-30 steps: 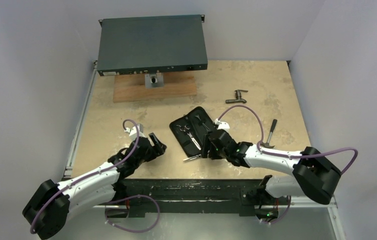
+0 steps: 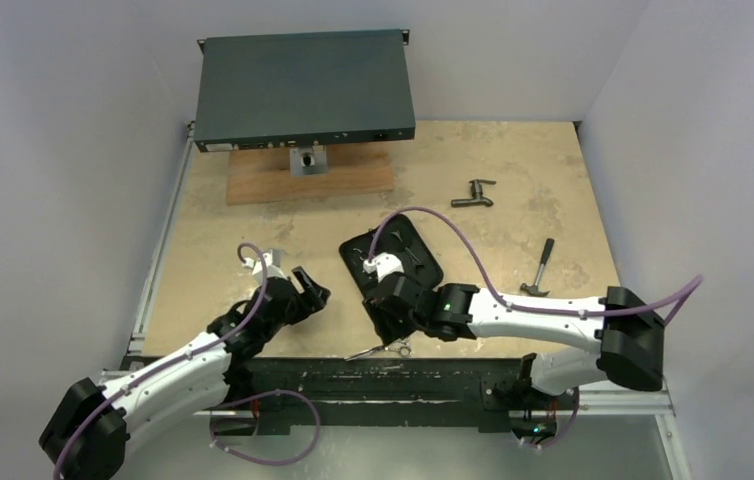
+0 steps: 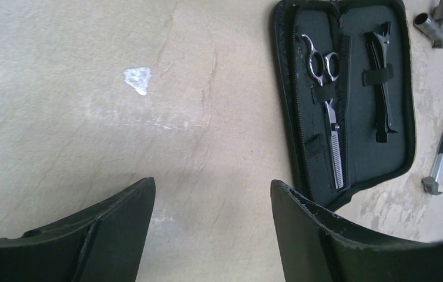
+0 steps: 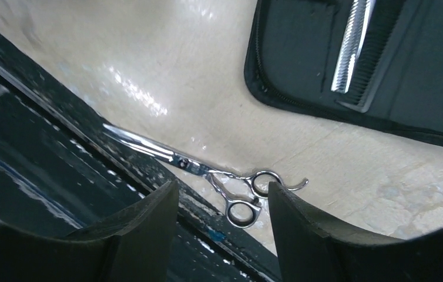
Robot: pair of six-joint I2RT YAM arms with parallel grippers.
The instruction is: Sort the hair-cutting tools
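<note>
An open black zip case (image 3: 395,147) holds thinning scissors (image 3: 335,147), a comb (image 3: 344,88) and hair clips (image 3: 382,82). A second pair of silver scissors (image 4: 184,163) lies outside it along the table's front edge. My right gripper is open above those scissors, their handle rings visible between its fingertips, not gripped. My left gripper is open over bare table to the left of the case.
A tap (image 2: 473,200) and a hammer (image 2: 536,277) lie to the right. A dark rack unit (image 2: 303,90) on a wooden board (image 2: 253,180) fills the back left. The left of the table is otherwise clear.
The scissors have moved toward the front edge from beside the case. My right arm has shifted left, and its gripper is apart from them. The left arm has moved slightly.
</note>
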